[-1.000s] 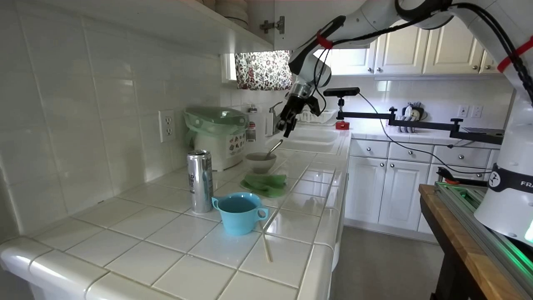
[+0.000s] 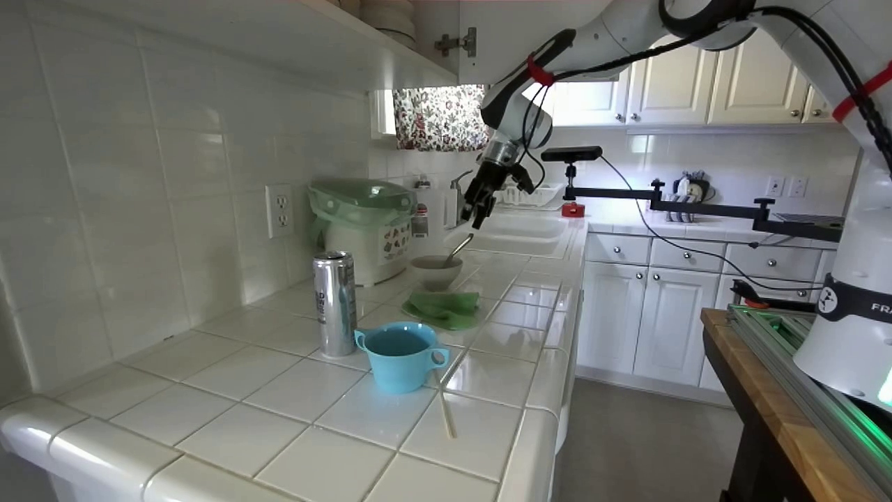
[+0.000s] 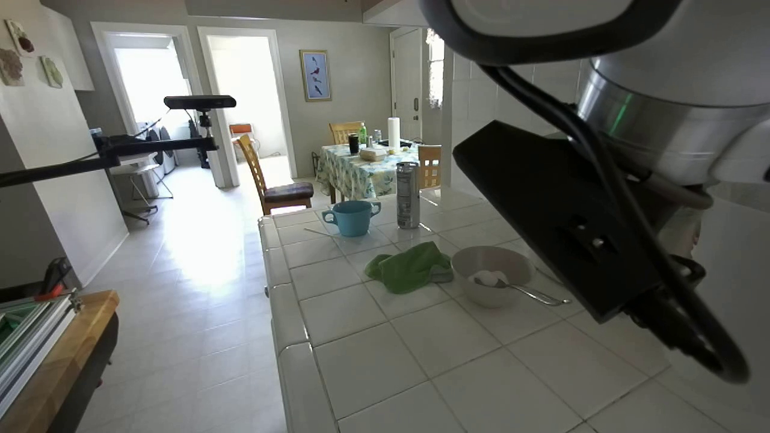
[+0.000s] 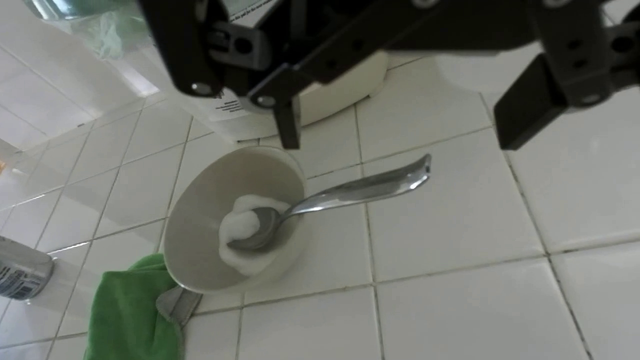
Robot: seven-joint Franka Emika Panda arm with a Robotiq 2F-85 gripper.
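My gripper is open, its two dark fingers wide apart with nothing between them. In exterior view 1 the gripper (image 2: 474, 219) hangs above the counter, higher than the bowl. Below it stands a pale bowl (image 4: 198, 222) holding something white. A metal spoon (image 4: 360, 191) rests in the bowl, its handle reaching out over the rim; in the wrist view the handle end lies below the gap between the fingers. A green cloth (image 2: 443, 309) lies crumpled beside the bowl. The light-blue two-handled cup (image 2: 399, 360) and a silver can (image 2: 335, 302) stand farther along the counter.
A white bin with a green lid (image 2: 364, 201) stands against the wall behind the bowl. A thin stick (image 2: 447, 415) lies by the cup. Bare tiles (image 4: 456, 204) spread to the right of the bowl in the wrist view. An overhead cabinet hangs along the wall.
In exterior view 1 the gripper has shifted very slightly to the left. The bowl, spoon, cloth, cup and can look unmoved.
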